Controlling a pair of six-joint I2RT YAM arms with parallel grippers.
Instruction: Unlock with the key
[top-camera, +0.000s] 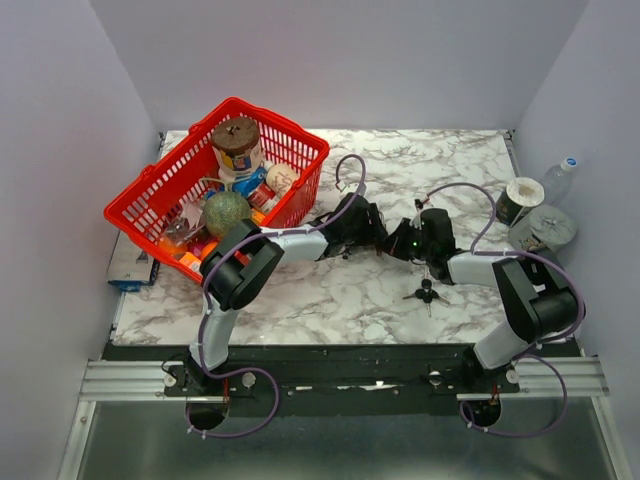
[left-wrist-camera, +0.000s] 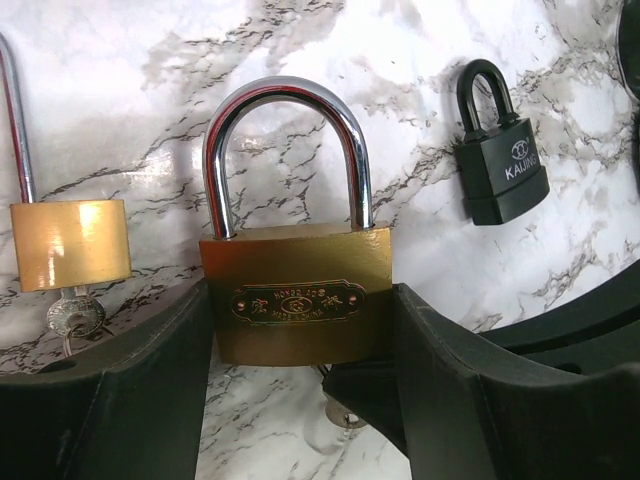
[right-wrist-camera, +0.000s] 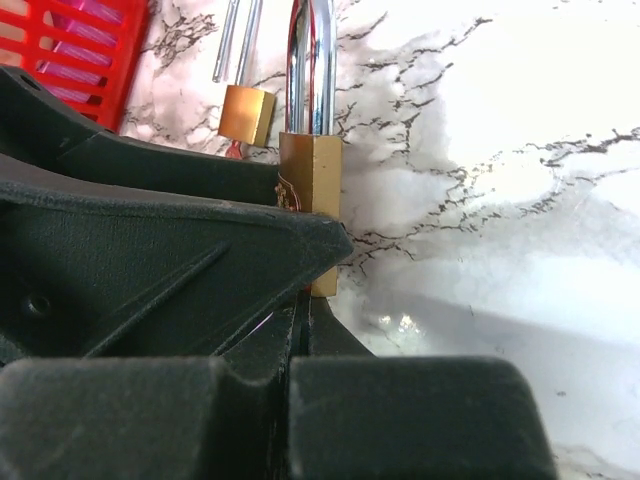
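A large brass padlock (left-wrist-camera: 295, 280) with a closed steel shackle sits between the fingers of my left gripper, which touch its sides. Left of it lies a smaller brass padlock (left-wrist-camera: 70, 240) with a key (left-wrist-camera: 76, 312) in it; a black padlock (left-wrist-camera: 500, 170) lies to the right. My right gripper is shut beside the large padlock, nothing visible between its fingers. A silver key head (left-wrist-camera: 345, 415) shows below the large padlock, partly hidden. A bunch of keys (top-camera: 427, 295) lies near the right arm.
A full red basket (top-camera: 128, 205) stands at the left. Two cylindrical containers (top-camera: 520, 195) and a plastic bottle (top-camera: 558, 180) stand at the right. The marble table is clear at the front and back middle.
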